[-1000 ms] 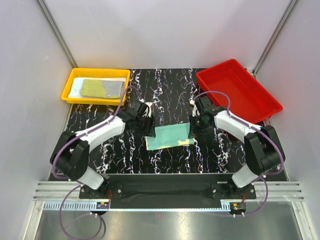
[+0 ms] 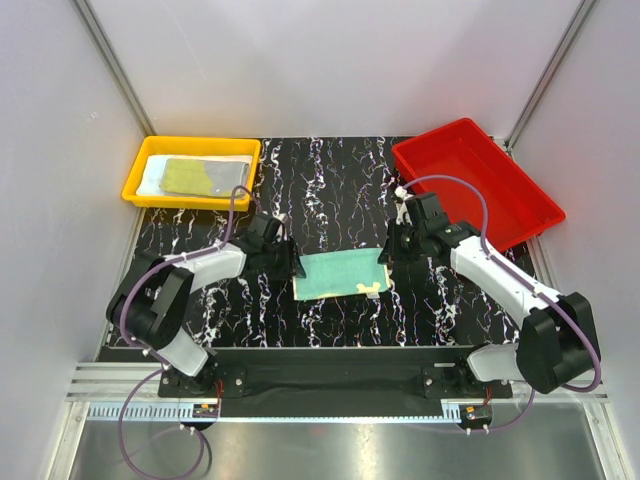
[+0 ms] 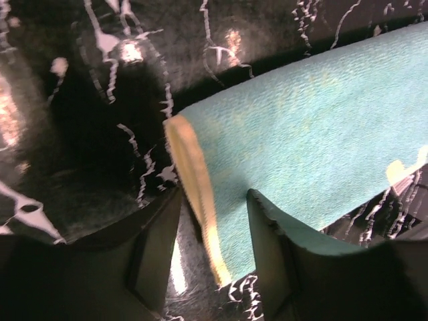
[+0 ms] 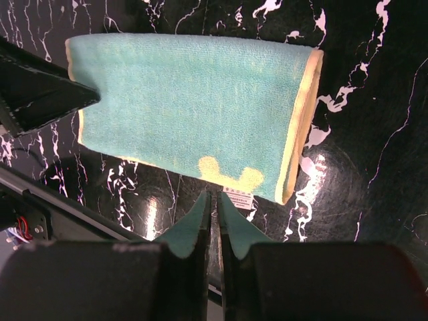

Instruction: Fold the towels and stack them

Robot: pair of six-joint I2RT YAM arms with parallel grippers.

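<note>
A folded turquoise towel (image 2: 343, 275) with pale yellow edging lies flat on the dark marbled table between my arms. My left gripper stands part open at its left end; the yellow edge shows between the fingers, and one fingertip (image 3: 254, 199) is over the turquoise cloth. I cannot tell whether it touches. Over the towel's near right side, my right gripper has its fingers almost together, a slim gap and no cloth between them. Folded towels (image 2: 186, 177), yellow-green and grey over white, lie in the yellow tray (image 2: 190, 202) at back left.
An empty red bin (image 2: 480, 180) stands tilted at the back right. Bare marbled table (image 2: 325, 190) lies behind the turquoise towel, between tray and bin. A dark rail (image 2: 330, 365) runs along the table's front edge.
My right arm has swung outward and its gripper has risen off the towel's right end. The left gripper has lowered slightly leftward at the left end. The towel lies in nearly the same place.
</note>
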